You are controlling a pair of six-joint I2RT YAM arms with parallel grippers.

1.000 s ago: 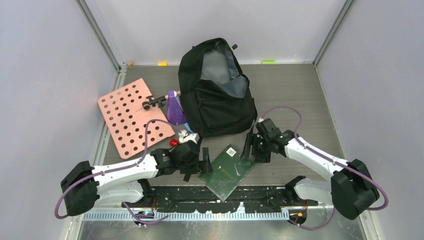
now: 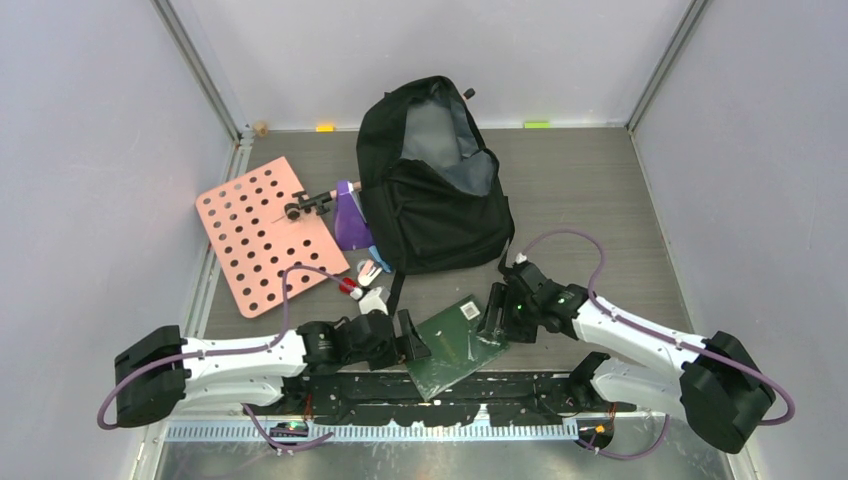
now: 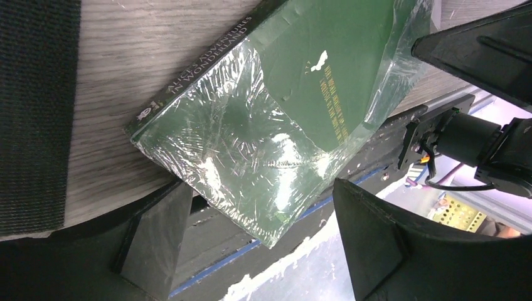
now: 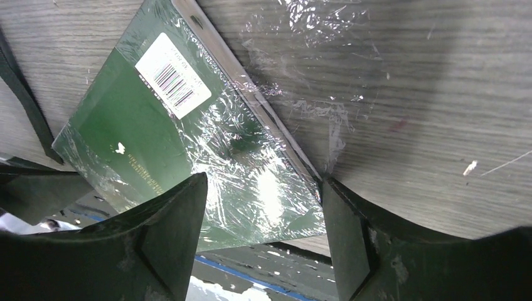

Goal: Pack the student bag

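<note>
A green plastic-wrapped book (image 2: 450,355) (image 3: 313,106) (image 4: 157,144) lies flat at the table's front edge, barcode up, its front corner overhanging. My left gripper (image 2: 405,340) is low at its left end, fingers part open on either side of that corner. My right gripper (image 2: 492,310) is at the book's right end, fingers apart, the right finger against the book's short edge, the left over the cover. Whether either grips it is unclear. The black backpack (image 2: 430,220) lies behind, opened at the top.
A pink perforated board (image 2: 260,235), a purple item (image 2: 350,220) and small objects including red-handled scissors (image 2: 350,285) lie at left. A backpack strap runs beside my left gripper. The back right of the table is clear.
The book has turned slightly clockwise. My left gripper has moved toward the front; my right arm has moved a little.
</note>
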